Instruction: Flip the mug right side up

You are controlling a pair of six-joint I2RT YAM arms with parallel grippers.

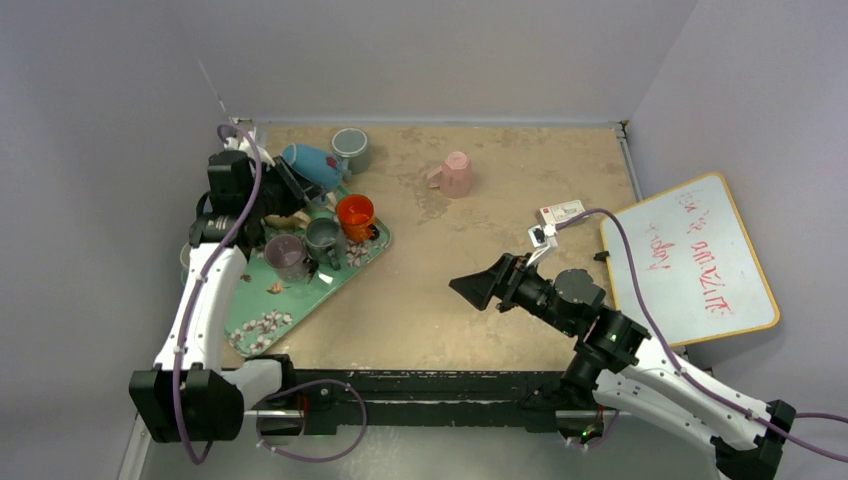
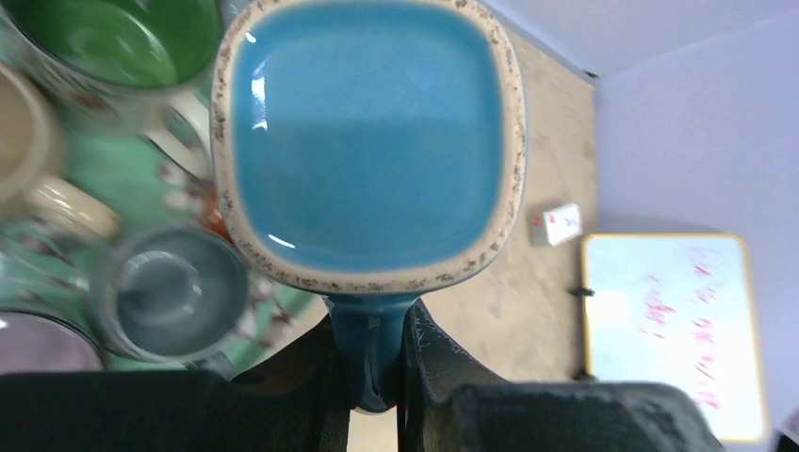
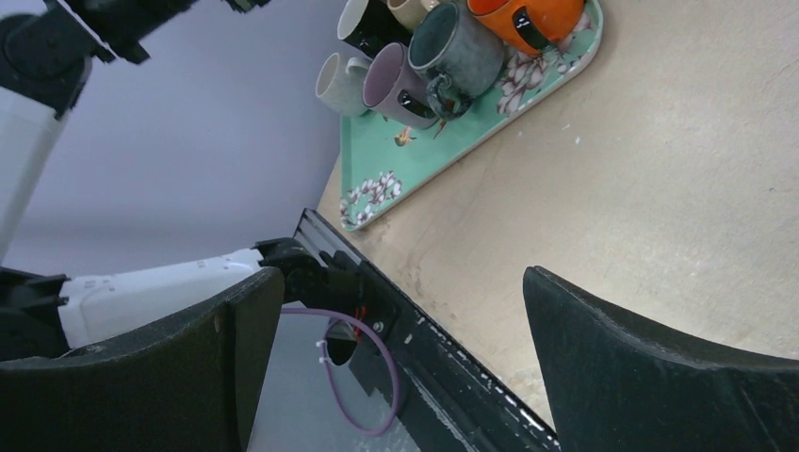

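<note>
My left gripper point(image 1: 300, 185) is shut on a blue mug point(image 1: 314, 163), lifted over the back of the green tray point(image 1: 262, 325). In the left wrist view the blue mug point(image 2: 367, 141) fills the middle, its handle between the black fingers, its square base facing the camera. A pink mug point(image 1: 455, 175) stands upside down on the bare table, its base showing. My right gripper point(image 1: 467, 287) hangs open and empty over the table's right half.
The tray holds several upright mugs, including orange point(image 1: 355, 213), grey point(image 1: 325, 240) and purple point(image 1: 286, 258). A grey-blue mug point(image 1: 351, 150) stands behind it. A small box point(image 1: 560, 212) and a whiteboard point(image 1: 680, 260) are at right. The table's middle is clear.
</note>
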